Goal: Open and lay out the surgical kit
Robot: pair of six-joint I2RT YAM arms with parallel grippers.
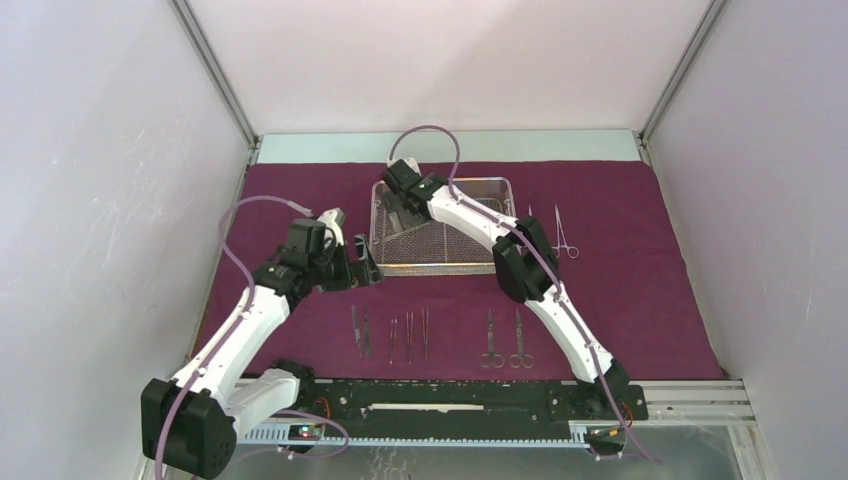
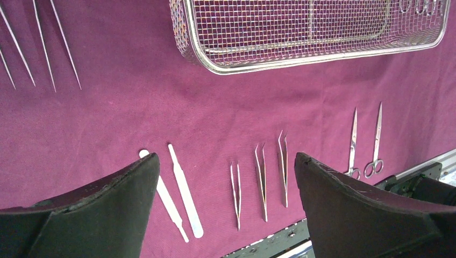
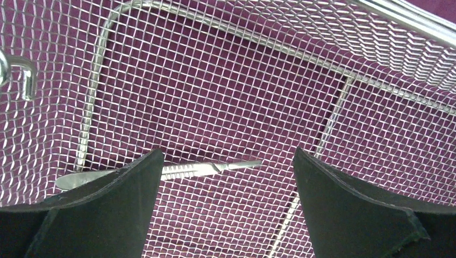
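Observation:
My right gripper is open inside the wire mesh tray (image 1: 460, 267), low over a slim metal instrument (image 3: 193, 170) on the mesh floor, which runs between and under its fingers. My left gripper hovers open left of the tray, above the cloth. Laid out at the front are two scalpel handles (image 2: 185, 199), several tweezers (image 2: 263, 188) and two scissors (image 2: 376, 140). Thin probe-like instruments (image 2: 44, 48) lie left of the tray, and clamp-type instruments (image 1: 563, 235) to its right.
The purple cloth (image 1: 650, 300) has clear room at the far right and between the tray and the front row. White walls enclose the sides and back. The right arm spans across the tray's right part.

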